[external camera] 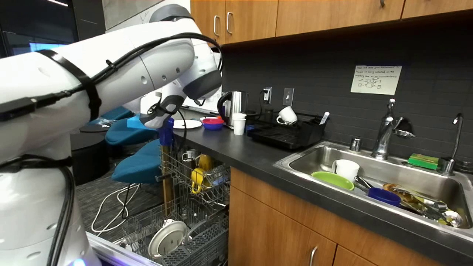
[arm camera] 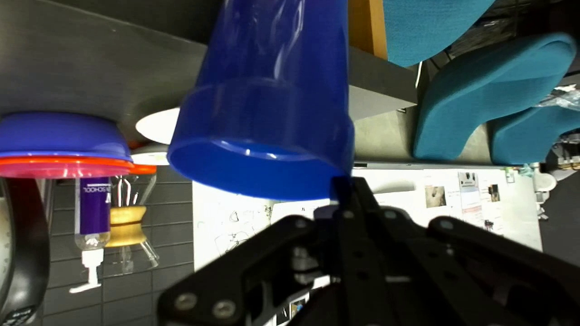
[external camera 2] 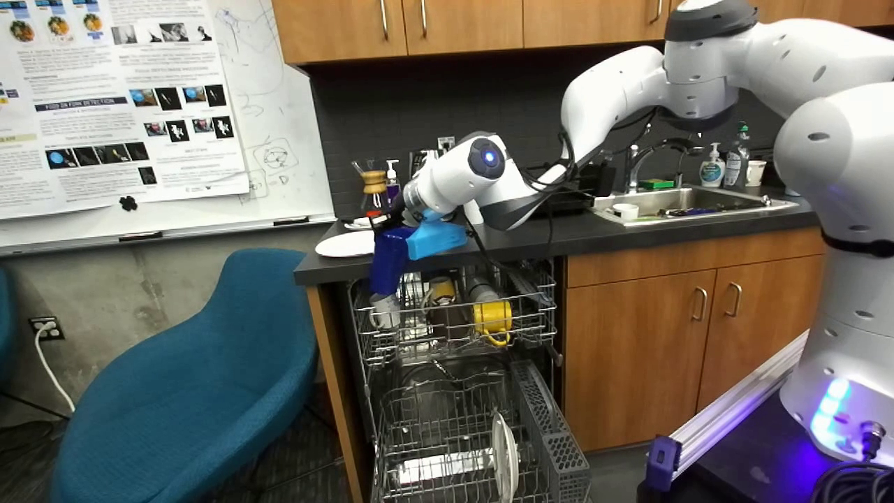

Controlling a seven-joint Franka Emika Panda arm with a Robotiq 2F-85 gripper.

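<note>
A tall, dark blue cup [arm camera: 266, 119] fills the upper middle of the wrist view, its wide mouth toward the camera. My gripper is shut on it, the fingertips meeting at the cup's rim. In exterior view 2 the blue cup [external camera 2: 387, 260] hangs tilted at the counter's left end, above the dishwasher's upper rack [external camera 2: 452, 331]. From exterior view 1 the same cup [external camera: 166, 131] shows beside the counter edge, and the arm's wrist hides the fingers.
White and yellow mugs [external camera 2: 492, 317] sit in the upper rack; a plate [external camera 2: 504, 457] stands in the lower one. On the counter are a white plate [external camera 2: 345, 244], stacked bowls [external camera: 213, 124], a kettle [external camera: 238, 105] and white cups [external camera: 239, 126]. Dishes fill part of the sink [external camera: 306, 170].
</note>
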